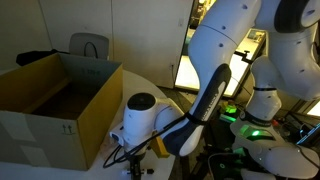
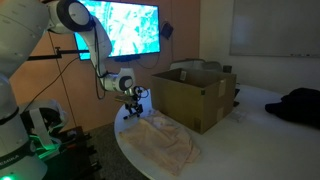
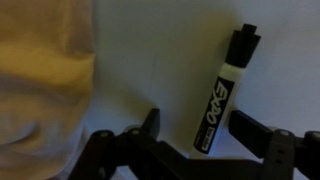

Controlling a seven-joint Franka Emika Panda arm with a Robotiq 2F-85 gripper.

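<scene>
An Expo marker with a black cap and a white barrel lies on the pale table. In the wrist view its lower end is between my gripper's two fingertips, close against the right one. My gripper is partly open, and a gap shows between the left finger and the marker. Exterior view 1 has the gripper low at the table's near side; the marker is hard to make out there. In exterior view 2 the gripper is down at the table's left edge.
A crumpled tan-pink cloth lies beside the gripper, to the left in the wrist view. A large open cardboard box stands behind the cloth. The right part of the table in exterior view 2 is clear except for a dark item at the far right.
</scene>
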